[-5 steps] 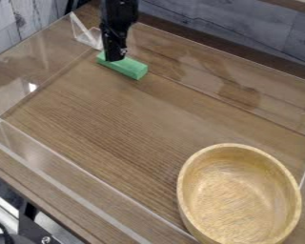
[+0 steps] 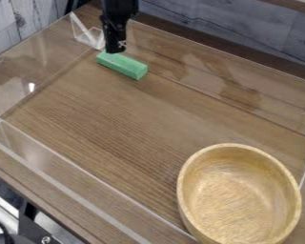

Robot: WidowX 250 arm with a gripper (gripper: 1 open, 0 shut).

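Note:
A green rectangular block (image 2: 122,65) lies on the wooden table near the back left. Just behind and above it is my dark gripper (image 2: 114,44), hanging from the top edge of the view. It is small and dark here, so whether its fingers are open or shut is unclear; no object shows lifted in it.
A large round beige bowl (image 2: 238,195) stands at the front right. The middle and right of the wooden table (image 2: 142,133) are otherwise clear. A clear plastic piece shows left of the gripper, and the table's left edge runs down toward some dark cables at the lower left.
My gripper has risen slightly away from the green block. The block and bowl stay where they were.

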